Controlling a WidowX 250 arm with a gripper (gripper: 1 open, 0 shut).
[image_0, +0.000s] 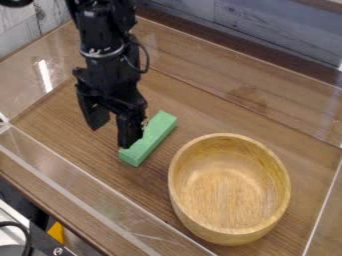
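Observation:
My black gripper is low over the wooden table, just left of a green block that lies at a slant. Its fingers are spread apart, with nothing seen between them. A round yellow bowl sits at the lower right, apart from the block.
Bare wooden table fills the back and right, with room there. A pale wall runs along the back, and a dark cable is at the lower left corner.

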